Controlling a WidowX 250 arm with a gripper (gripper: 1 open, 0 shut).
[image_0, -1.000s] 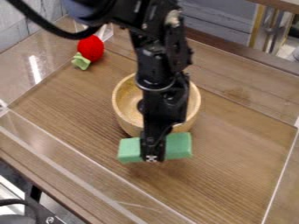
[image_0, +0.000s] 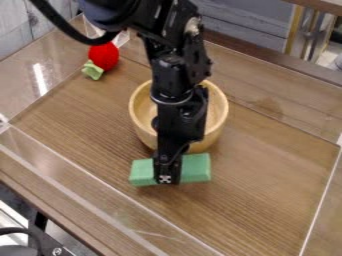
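Note:
My black gripper (image_0: 170, 165) points down at the front middle of the wooden table (image_0: 261, 200), shut on a green block (image_0: 194, 170) that lies crosswise low in front of a tan bowl (image_0: 214, 110). The bowl is partly hidden behind the arm. Whether the block rests on the tabletop is hard to tell.
At the back left are a red round object (image_0: 104, 56) and a small green item (image_0: 94, 70). The table is clear to the right and at the left front. Its edge runs along the lower left, with dark cables beyond.
The gripper and green block have shifted slightly left in the view since about a second ago. The arm's upper part has moved as well.

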